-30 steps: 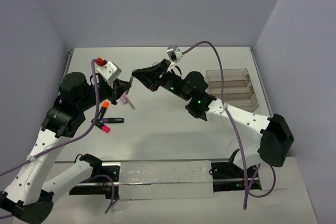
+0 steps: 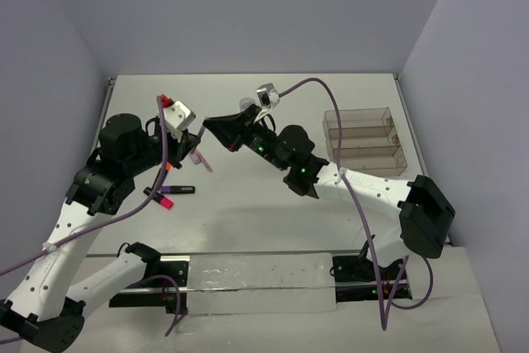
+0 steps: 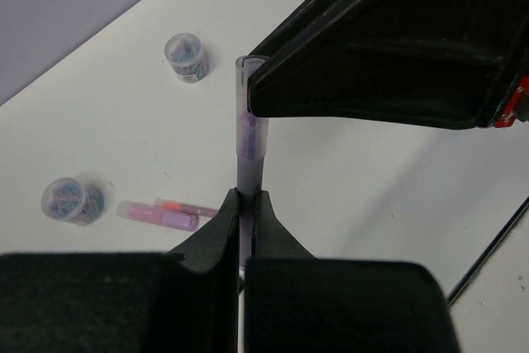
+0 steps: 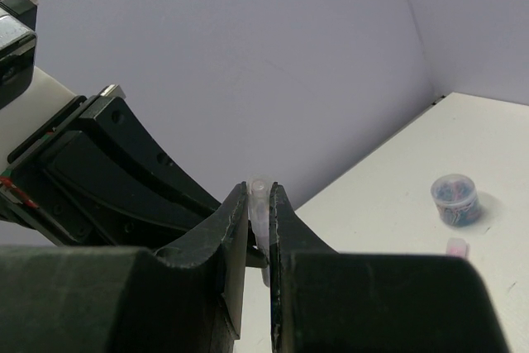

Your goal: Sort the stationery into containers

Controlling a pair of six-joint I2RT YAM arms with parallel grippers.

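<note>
A slim greyish-purple pen [image 3: 250, 175] with a clear cap [image 3: 251, 138] stands nearly upright above the table. My left gripper is shut on its body. From the other side, my right gripper has its fingers around the cap, one in front and one behind, and looks shut on it. The two grippers nearly meet in the top view. Below them lie a pink-capped marker [image 2: 167, 202], a black marker [image 2: 179, 189], an orange-ended marker [image 2: 168, 166] and a pale pink highlighter [image 3: 157, 215] beside a thinner pink pen [image 3: 198, 209].
Two lidded clear jars of small items, one jar [image 3: 187, 57] and another jar [image 3: 73, 201], stand on the table. A clear compartment organizer [image 2: 364, 142] sits empty at the right. Free table lies in the middle, below the right arm.
The fingertips of both grippers have shifted slightly to the left together in the top view, with the pen between them. The markers on the table and the organizer have not moved.
</note>
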